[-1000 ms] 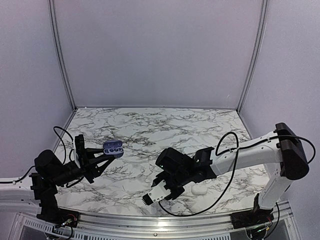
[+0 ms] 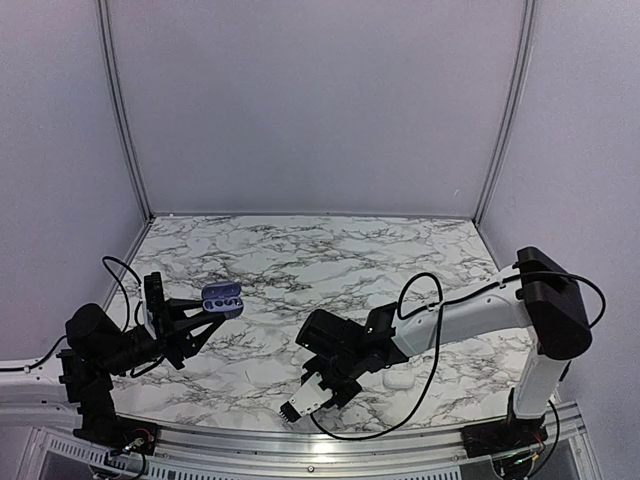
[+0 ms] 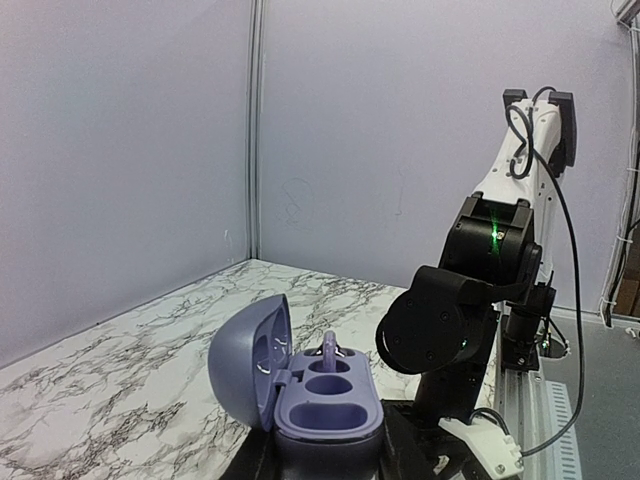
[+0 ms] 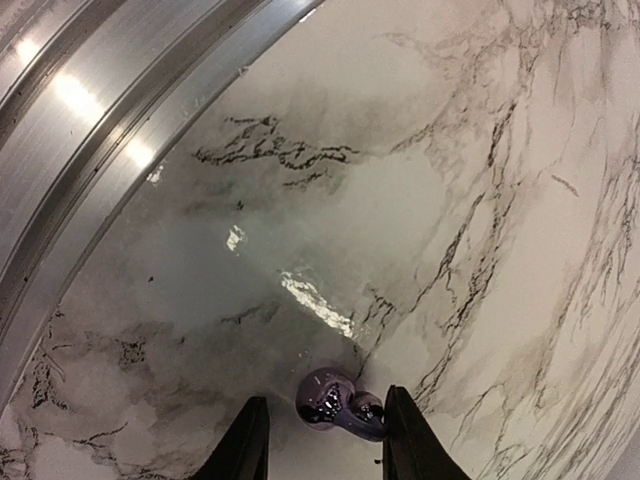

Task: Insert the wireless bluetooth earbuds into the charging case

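My left gripper [image 2: 207, 312] is shut on the purple charging case [image 2: 222, 299], holding it above the table at the left. In the left wrist view the case [image 3: 328, 415] stands with its lid [image 3: 245, 360] open to the left and its wells facing up. A small purple piece [image 3: 329, 350] sticks up at the far well; whether it is a seated earbud I cannot tell. In the right wrist view a glossy purple earbud [image 4: 335, 402] lies between the parted fingertips of my right gripper, close to the right finger [image 4: 402, 430], with a gap to the left one.
The metal rail [image 2: 310, 440] runs along the table's front edge, close to the right gripper. The right arm's dark wrist [image 2: 345, 350] hides the earbud from the top view. The back and middle of the marble table [image 2: 310, 255] are clear.
My right arm has shifted a little left and toward the front edge, its wrist tilting. The left arm with the case has moved slightly left.
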